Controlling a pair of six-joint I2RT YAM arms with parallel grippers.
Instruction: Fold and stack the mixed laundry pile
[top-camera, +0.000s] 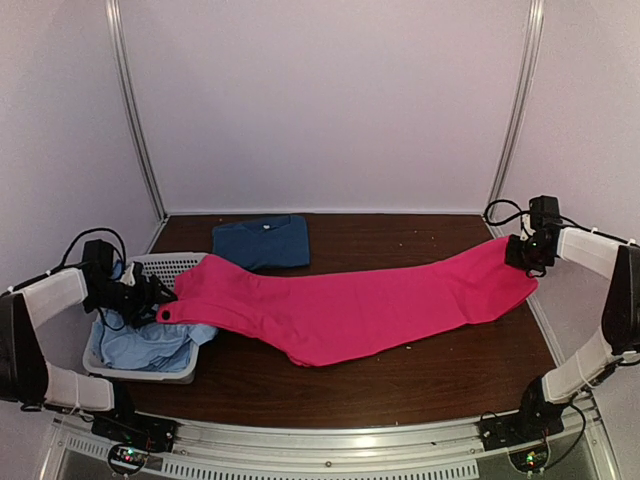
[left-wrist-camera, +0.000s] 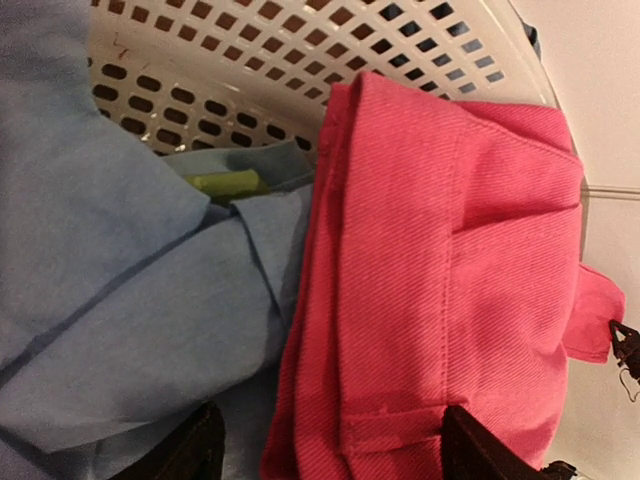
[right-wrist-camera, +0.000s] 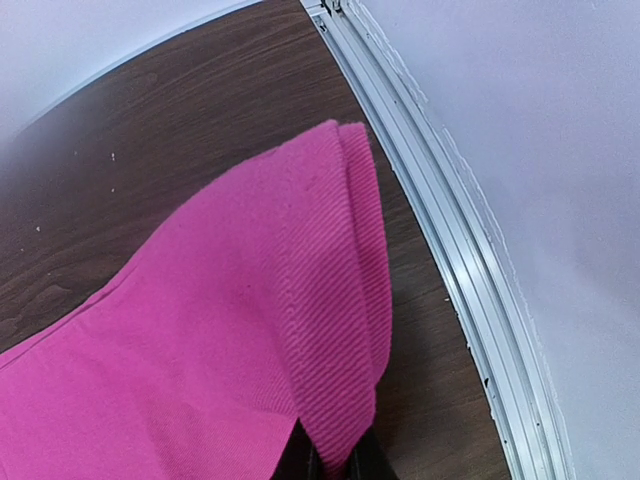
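A long pink garment (top-camera: 360, 310) stretches across the table, its left end over the white laundry basket (top-camera: 175, 374). My right gripper (top-camera: 522, 258) is shut on its right end, where the doubled cloth (right-wrist-camera: 300, 300) fills the lower middle of the right wrist view. My left gripper (top-camera: 150, 300) is at the basket, open, its fingers either side of the garment's folded left end (left-wrist-camera: 400, 250), just above it. Crumpled light blue cloth (top-camera: 150, 345) lies in the basket.
A folded dark blue shirt (top-camera: 260, 245) lies at the back left. Bare table (top-camera: 400, 385) shows along the front and at the back right. Walls and metal rails border the table closely.
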